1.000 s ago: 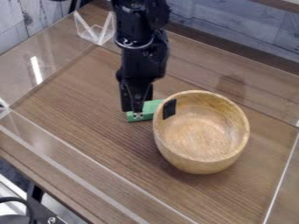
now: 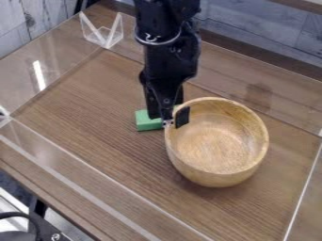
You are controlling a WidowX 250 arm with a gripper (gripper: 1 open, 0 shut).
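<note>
The black robot gripper (image 2: 169,114) hangs over the left rim of a tan bowl (image 2: 217,145), with its fingertips low beside that rim. A green block (image 2: 149,120) lies on the wooden surface just left of the bowl, partly hidden behind the gripper and bowl. Whether anything is between the fingers is hard to see at this size.
The wooden surface (image 2: 88,141) is clear to the left and front. Clear plastic pieces stand at the upper left and left edge. A black cable lies in the lower left corner.
The gripper has shifted right toward the bowl's rim. The green block now shows less to the right, more hidden at the rim.
</note>
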